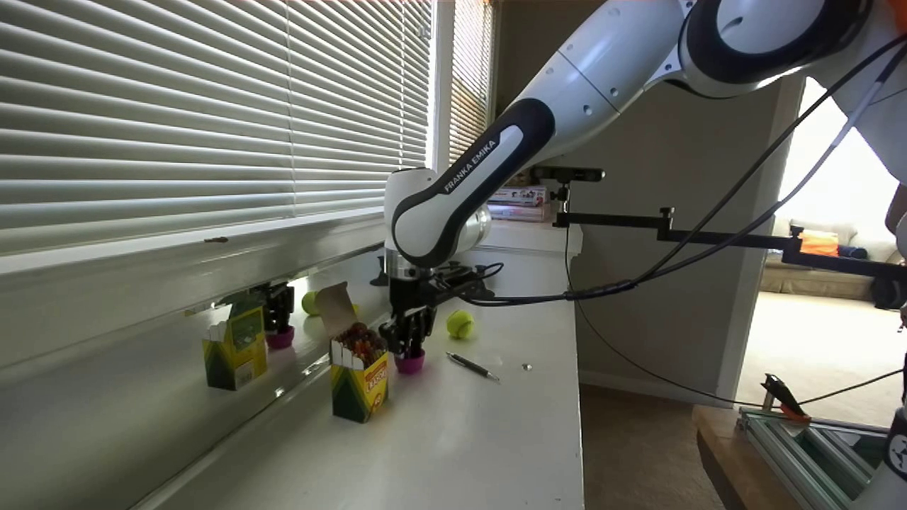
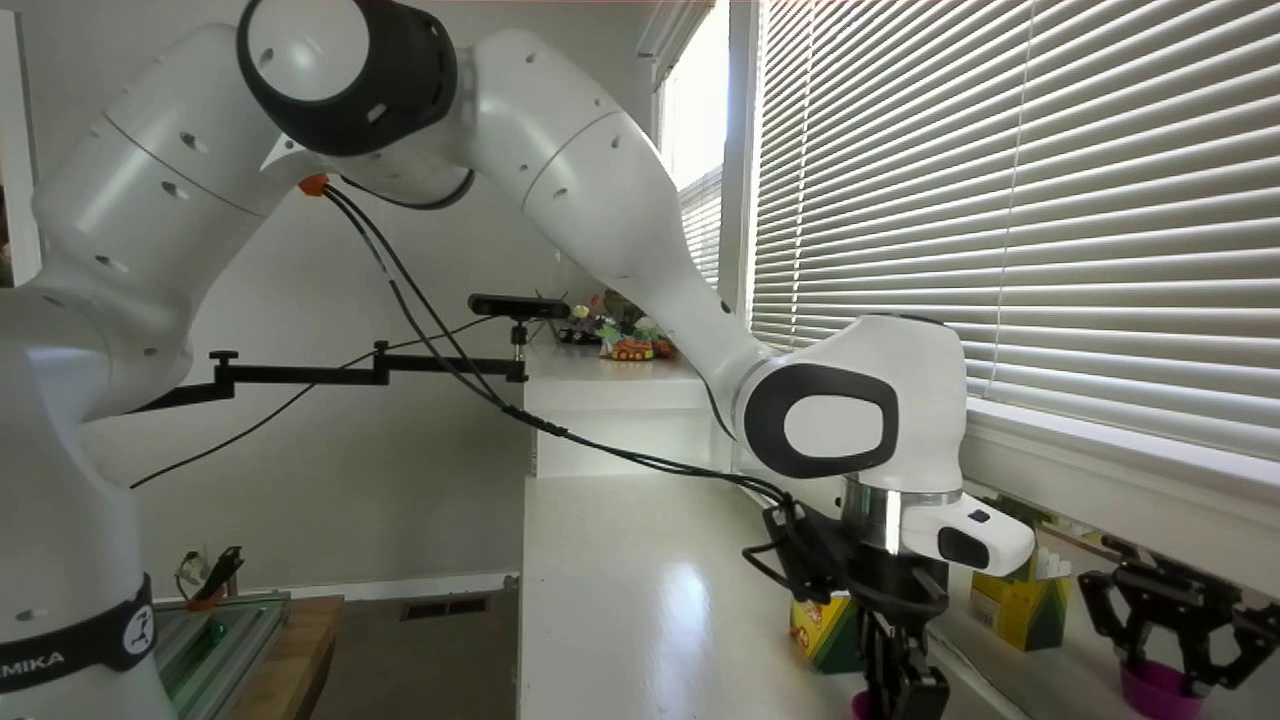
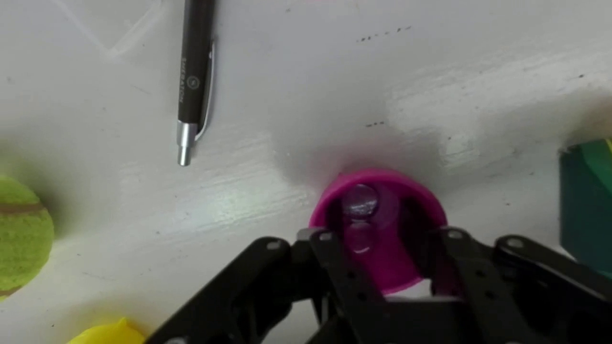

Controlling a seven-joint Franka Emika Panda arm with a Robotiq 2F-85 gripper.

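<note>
A small magenta cup stands upright on the white surface in the wrist view. Its hollow faces the camera, with shiny round spots inside that could be reflections or something clear. My gripper is right over it, fingers apart, one finger at the left of the rim and the other at the right. Whether the fingertips touch the cup, inside or outside, I cannot tell. Exterior view 1 has the gripper reaching down to the cup. In exterior view 2 the gripper hides most of the cup.
Close beside the cup is an open crayon box. A dark pen and a tennis ball lie on its other side, and a yellow object shows at the wrist view's lower edge. A glossy wall runs along the window side.
</note>
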